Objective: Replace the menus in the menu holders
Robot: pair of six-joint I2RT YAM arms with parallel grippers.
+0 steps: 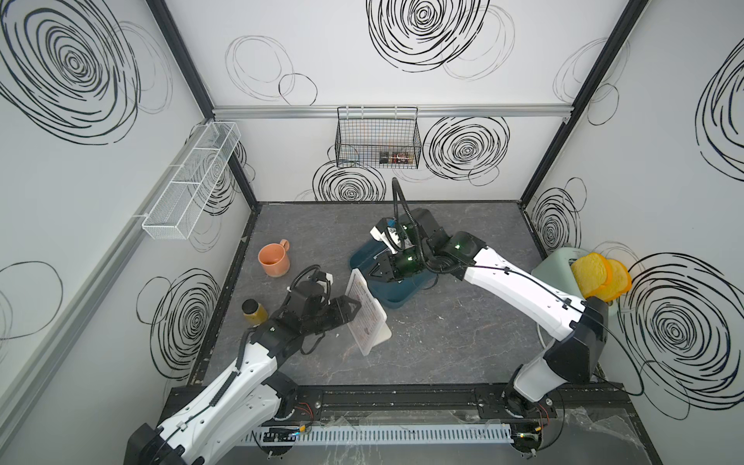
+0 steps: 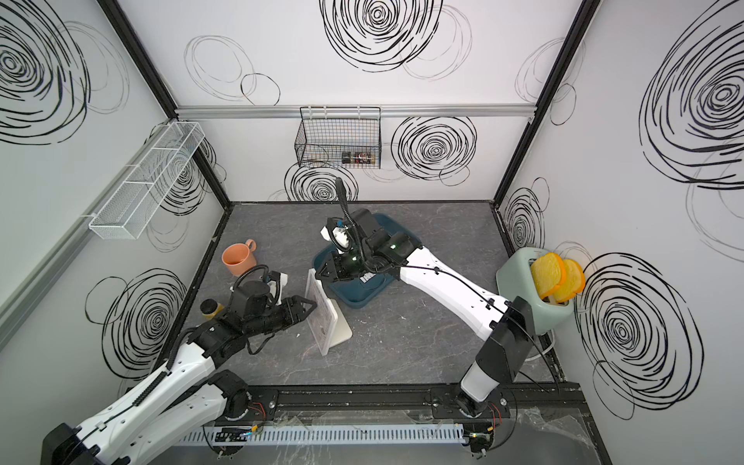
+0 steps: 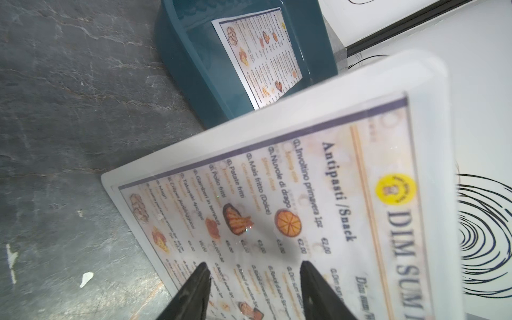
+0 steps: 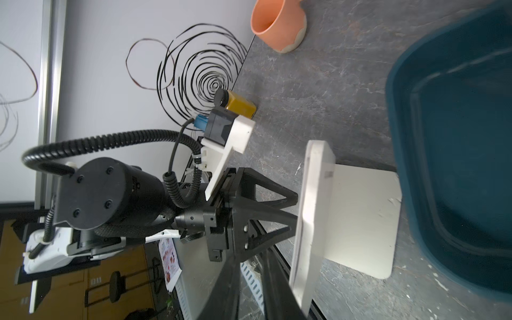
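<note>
A white menu holder (image 1: 364,310) with a Dim Sum menu (image 3: 288,224) stands upright on its white base (image 4: 360,218). My left gripper is at the holder's left face; whether it grips the holder is hard to see. My right gripper (image 1: 376,271) hangs over the near left edge of the blue tray (image 1: 399,294), just above and right of the holder, its fingers partly apart; its tips are at the bottom of the right wrist view. Another printed menu (image 3: 256,56) lies flat in the tray, partly hidden by the right arm in the top views.
An orange mug (image 1: 272,259) and a yellow jar (image 1: 254,314) are on the left of the table. Wire baskets (image 1: 378,135) hang on the walls. A pale green toaster (image 2: 523,286) with yellow bread slices is at the right. The table's right part is fairly clear.
</note>
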